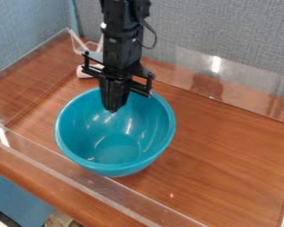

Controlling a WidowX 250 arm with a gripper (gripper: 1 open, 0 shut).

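Note:
A large teal bowl [114,142] sits on the wooden tabletop at the centre-left. My black gripper [114,99] reaches down from the top into the back part of the bowl, by its rear rim. Its fingers look closed together, with nothing visible between them. Whether they touch the bowl cannot be made out.
A small white object [86,72] lies behind the bowl, partly hidden by my arm. The wooden table [227,160] is bare to the right. Clear panels edge it, with a grey wall [227,35] behind.

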